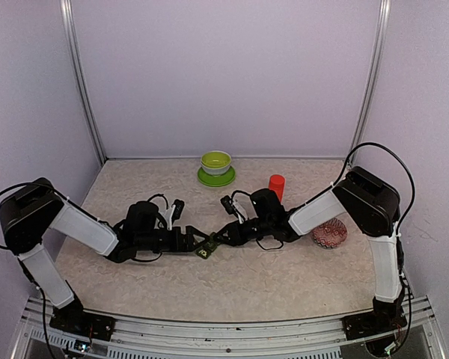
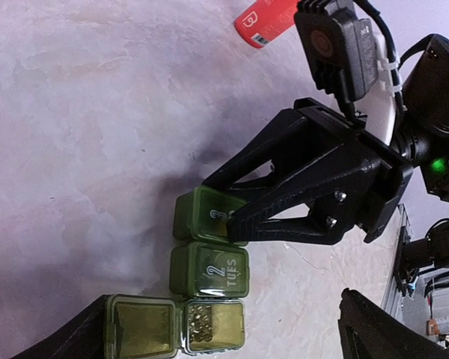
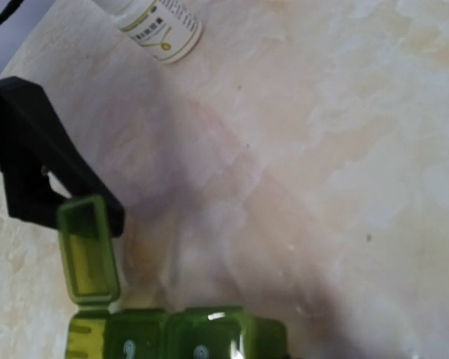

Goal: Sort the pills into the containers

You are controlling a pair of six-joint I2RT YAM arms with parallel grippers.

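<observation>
A green pill organizer (image 1: 206,251) lies between my grippers. In the left wrist view its compartment 3 (image 2: 202,213) is between the fingers of my right gripper (image 1: 218,238), which is shut on it. Compartment 2 (image 2: 209,269) has its lid down; at the near end one lid (image 2: 142,325) stands open beside a compartment (image 2: 213,327) holding small pills. My left gripper (image 1: 198,238) is open at that end, its dark fingers at both sides of the left wrist view. In the right wrist view the raised lid (image 3: 87,250) is beside a black finger.
A white pill bottle (image 3: 161,30) stands on the table in the right wrist view. A red cylinder (image 1: 277,187), a bowl on a green plate (image 1: 216,179) at the back and a patterned dish (image 1: 329,233) at right surround the arms. The front table is clear.
</observation>
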